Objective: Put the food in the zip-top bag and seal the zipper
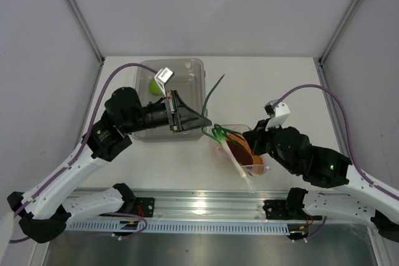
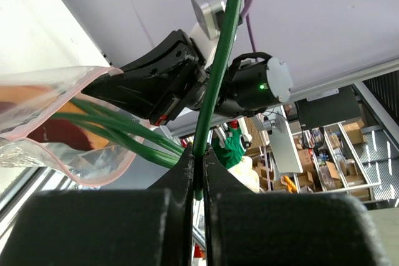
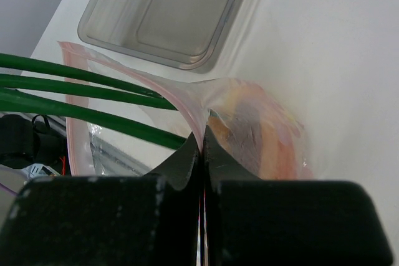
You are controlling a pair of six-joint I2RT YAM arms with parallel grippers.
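My left gripper (image 1: 203, 124) is shut on a green onion stalk (image 2: 218, 73); the white bulb end (image 1: 234, 161) hangs down across the front of the clear bag (image 1: 258, 166). Other green leaves (image 3: 93, 116) lie in or over the bag's mouth. Inside the bag are orange and dark red items (image 1: 243, 147). My right gripper (image 1: 248, 135) is shut on the pink-edged rim of the bag (image 3: 198, 123), holding it at the upper edge.
A grey plastic tray (image 1: 181, 79) with a green round item (image 1: 154, 87) stands at the back left, partly hidden by my left arm. The white table is clear at the back right.
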